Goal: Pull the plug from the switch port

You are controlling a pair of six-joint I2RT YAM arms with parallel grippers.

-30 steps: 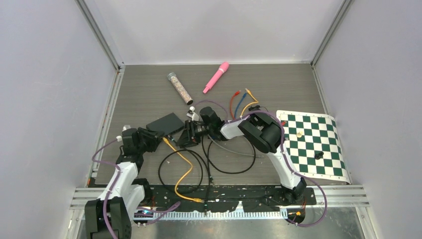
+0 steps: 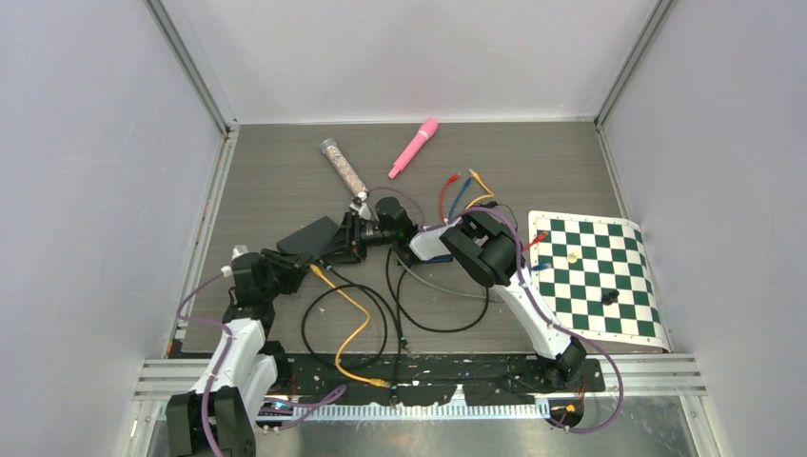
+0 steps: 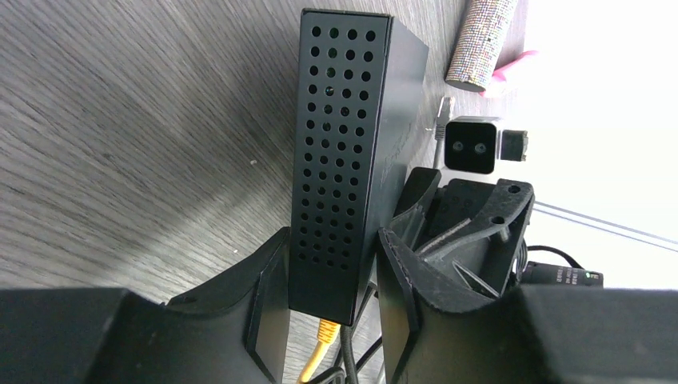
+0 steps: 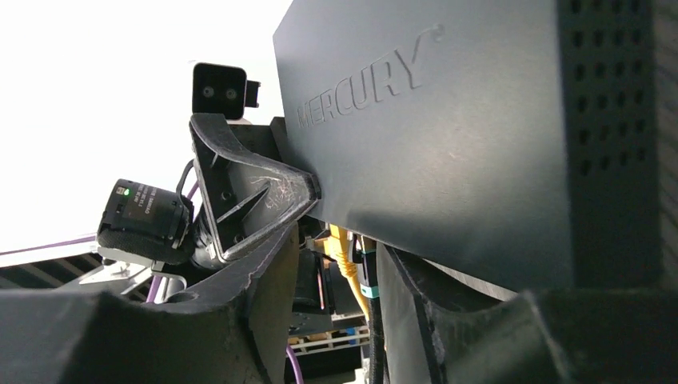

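Observation:
The dark switch [image 2: 307, 238] lies at centre-left, with MERCURY on its top [image 4: 448, 136] and a perforated end [image 3: 336, 144]. My left gripper is part open around that perforated end, its fingers against the switch. My right gripper stands open at the port side, beside the switch. Below the switch in the right wrist view, a yellow cable plug [image 4: 339, 240] and a black cable [image 4: 374, 320] with a teal band show between the right fingers; whether they are touched cannot be told.
A bead tube [image 2: 343, 165] and pink microphone [image 2: 415, 148] lie behind the switch. Loose coloured cables [image 2: 447, 190] and a checkered board [image 2: 595, 276] are at right. Cable loops fill the front middle.
My right gripper has moved left and back, up against the switch. The switch and left gripper have shifted very slightly.

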